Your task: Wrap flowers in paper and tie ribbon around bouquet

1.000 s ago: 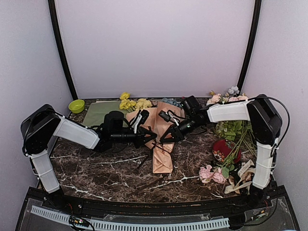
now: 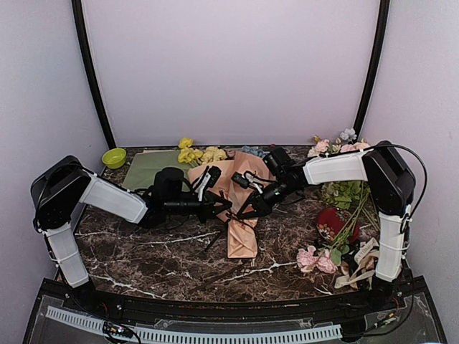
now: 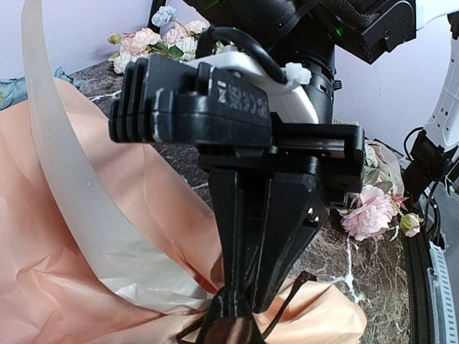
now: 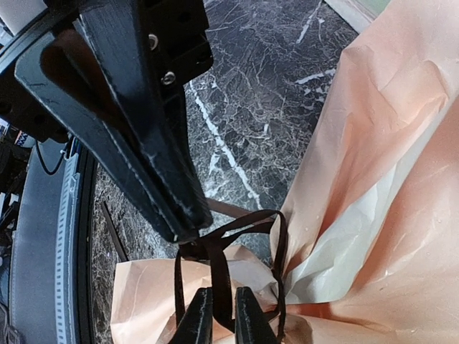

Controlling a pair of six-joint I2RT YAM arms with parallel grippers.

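Note:
Peach wrapping paper (image 2: 242,244) with a white inner layer (image 3: 129,258) lies mid-table, gathered where a dark brown ribbon (image 4: 221,279) loops round it. My left gripper (image 2: 224,208) is at the knot from the left, shut, with the ribbon at its tips; whether it grips it is unclear. My right gripper (image 2: 244,213) reaches the knot from the right, its tips low at the ribbon beside the left one's; the left wrist view shows its fingers close together, their tips partly hidden.
Pink flowers (image 2: 315,259), a red round object (image 2: 331,223) and cream ribbons lie at the right. A green sheet (image 2: 147,172), yellow flowers (image 2: 188,154) and a green bowl (image 2: 115,158) are at the back left. Bare marble is at the front left.
My right gripper has shifted slightly down and left toward the knot. The left arm and the paper look nearly unchanged.

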